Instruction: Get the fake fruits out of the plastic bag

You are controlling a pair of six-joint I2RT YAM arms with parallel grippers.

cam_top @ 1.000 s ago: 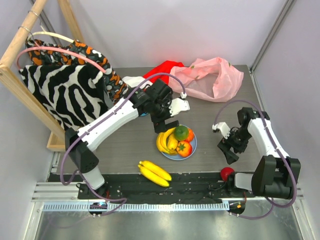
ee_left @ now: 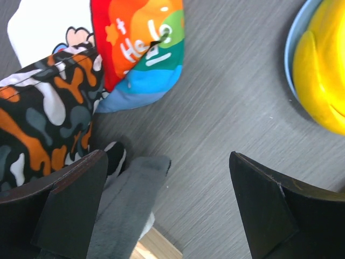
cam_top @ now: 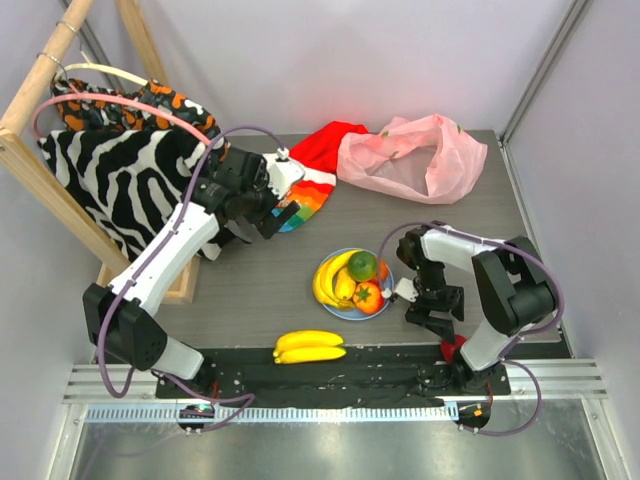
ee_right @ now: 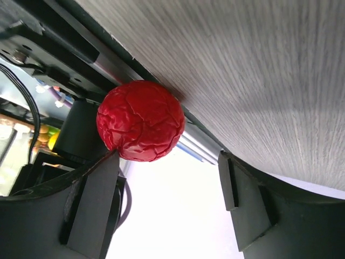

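Observation:
The pink plastic bag [cam_top: 450, 165] lies crumpled at the back right. Bananas, a green fruit and orange fruits sit in a blue bowl [cam_top: 335, 310] mid-table. Two bananas [cam_top: 308, 352] lie at the front edge. My left gripper [cam_top: 278, 218] hangs open and empty over the left side. At the front right, my right gripper [cam_top: 440, 322] points down toward a red apple [ee_right: 139, 121], which sits at the table's edge among frame parts and cables. The right fingers are apart, with the apple seen between and beyond them.
A wooden rack with patterned bags [cam_top: 110, 180] fills the left. Red and rainbow cloths [ee_left: 140, 48] lie at the back. Bare table [cam_top: 230, 300] shows left of the bowl and in front of the pink bag.
My left gripper has moved left, away from the bowl. My right gripper has swung left and down toward the apple at the front edge. The two front bananas have settled flatter.

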